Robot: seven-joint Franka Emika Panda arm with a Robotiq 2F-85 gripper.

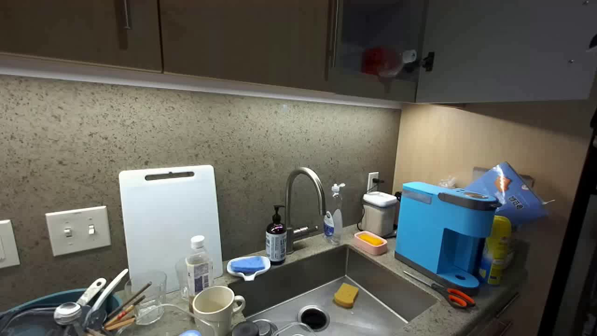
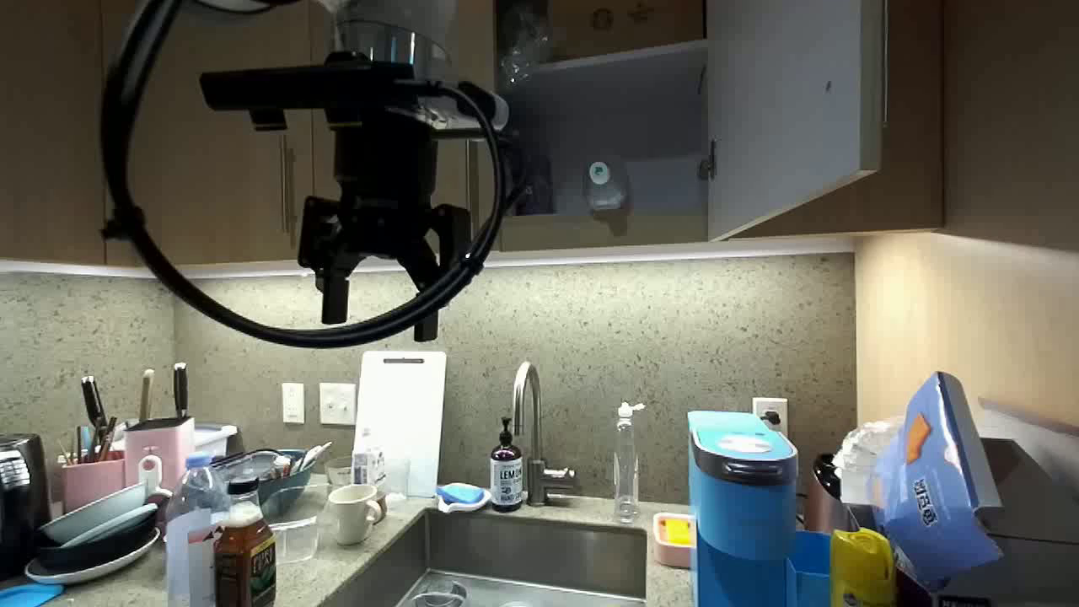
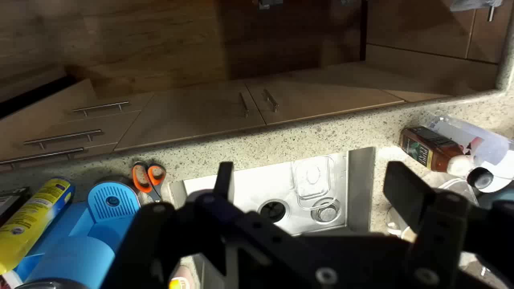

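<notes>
My gripper (image 2: 381,314) hangs high in front of the backsplash, left of the faucet, its fingers pointing down and spread wide. In the wrist view the open gripper has nothing between its fingertips; the sink basin (image 3: 360,192) lies well below. A yellow sponge (image 1: 346,295) rests in the sink near the drain. A clear lidded container (image 3: 313,176) lies in the basin too. Above the counter at the right, the cabinet door (image 2: 794,111) stands open, with a clear bottle (image 2: 607,187) on the lower shelf. In exterior view 1 the gripper does not show.
The blue coffee machine (image 1: 425,224) and orange-handled scissors (image 1: 457,297) occupy the counter right of the sink. The faucet (image 2: 526,405) rises behind the basin. At left stand a mug (image 2: 354,512), a sauce bottle (image 2: 244,556) and stacked dishes (image 2: 96,526).
</notes>
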